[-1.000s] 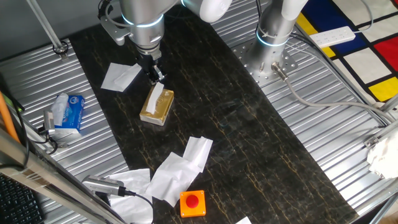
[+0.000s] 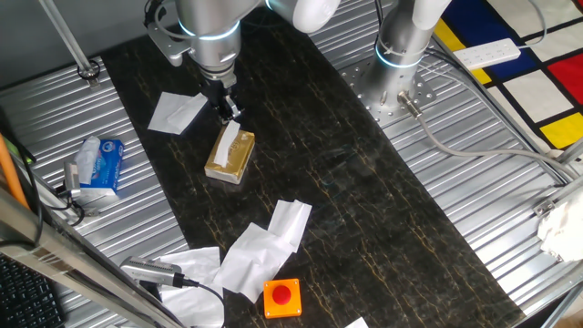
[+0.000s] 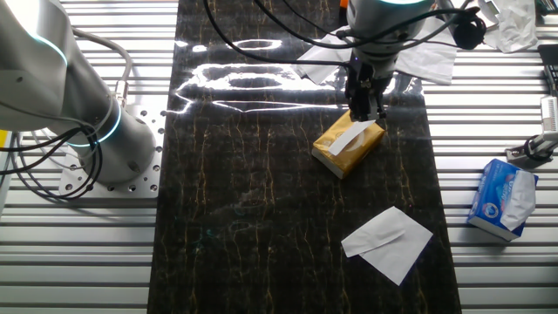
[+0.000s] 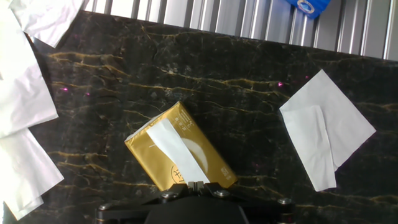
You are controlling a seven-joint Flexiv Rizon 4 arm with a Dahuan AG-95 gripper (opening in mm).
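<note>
A gold tissue pack [image 2: 230, 157] lies on the dark marbled tabletop, a white tissue [image 4: 178, 148] showing along its top. Over one end of this tissue is my gripper, its fingertips close together at the bottom of the wrist view. From the side, the gripper [image 3: 368, 116] points down at the pack's edge, right by the tissue's end. The fingers look shut. Whether the tissue is pinched between them or merely lies beneath them cannot be made out.
One loose folded tissue [image 3: 389, 242] lies near the pack. Several white sheets [image 2: 255, 260] spread toward an orange box with a red button [image 2: 282, 297]. Off the dark surface, on the metal slats, sits a blue tissue pack [image 2: 102, 168]. Bare tabletop [image 2: 346, 200] stretches toward the robot base.
</note>
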